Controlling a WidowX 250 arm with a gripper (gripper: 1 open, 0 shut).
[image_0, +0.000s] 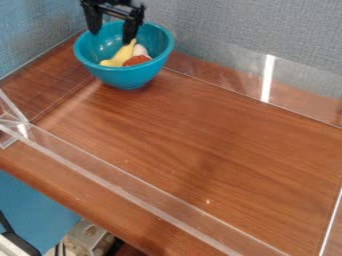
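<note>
A teal bowl (103, 74) stands at the back left of the wooden table. Inside it lie a yellow banana-like item (118, 57), a red round item (136, 60) and a pale item (140, 50) partly behind them. My black gripper (112, 22) hangs at the top of the view over the bowl's back rim, its two fingers apart, with nothing seen between them.
The wooden table (201, 160) is bare to the right and in front of the bowl. Clear low barriers edge it, and grey padded walls rise at the back and left.
</note>
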